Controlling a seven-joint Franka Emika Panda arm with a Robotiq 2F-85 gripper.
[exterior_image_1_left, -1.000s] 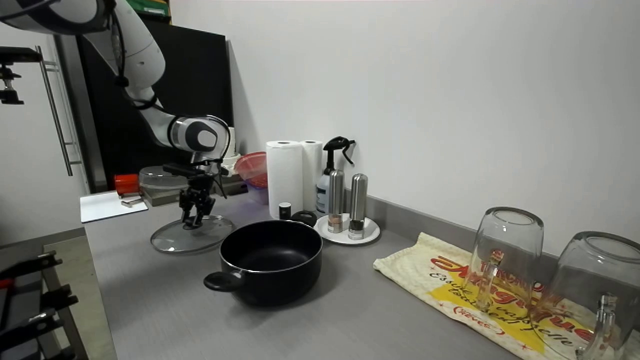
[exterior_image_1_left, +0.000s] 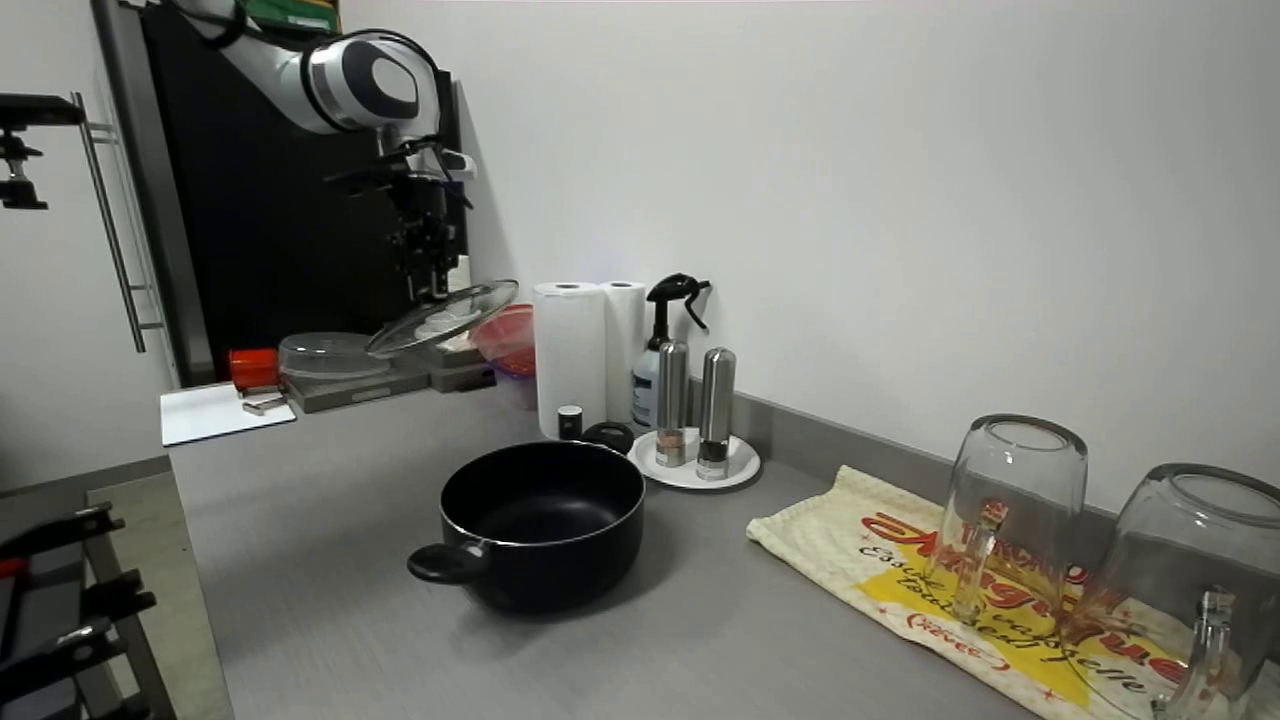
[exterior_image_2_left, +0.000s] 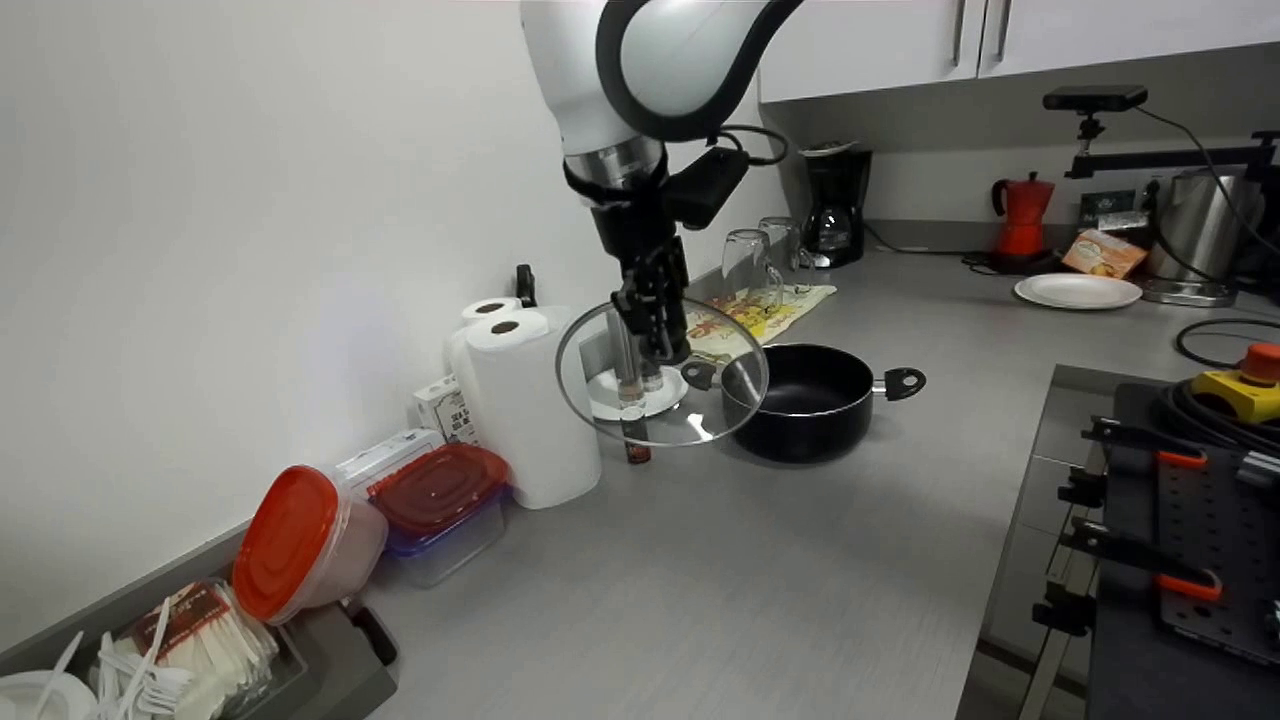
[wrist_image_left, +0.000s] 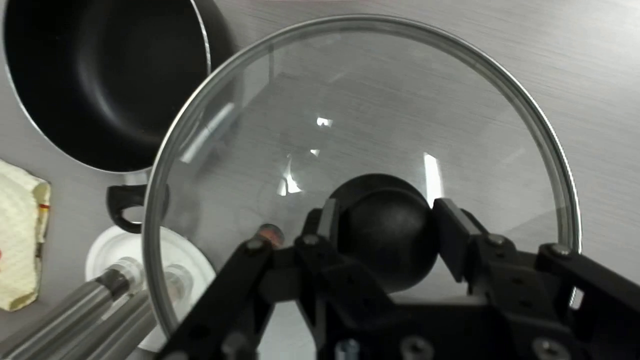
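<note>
Held in the air by its round black knob (wrist_image_left: 384, 240) is a glass lid (exterior_image_1_left: 486, 302) with a metal rim. My gripper is shut on that knob, one finger on either side of it. In exterior view 1 the lid hangs tilted, well above the counter and behind the pot. The black pot (exterior_image_1_left: 540, 516) stands uncovered and empty on the counter, its two handles sticking out at opposite sides. From the wrist, the pot (wrist_image_left: 102, 84) shows at the upper left, partly overlapped by the lid's edge.
Paper towel rolls (exterior_image_1_left: 569, 354), a spray bottle (exterior_image_1_left: 648, 372) and a white plate (exterior_image_1_left: 744, 466) with two metal grinders line the wall. Glass mugs (exterior_image_1_left: 1020, 504) stand on a printed cloth (exterior_image_1_left: 858, 528) at the right. The counter's front is clear.
The lid has risen from low over the counter beside the pot to high above it, and it has become tilted. My arm has lifted with it; the pot has stayed put.
</note>
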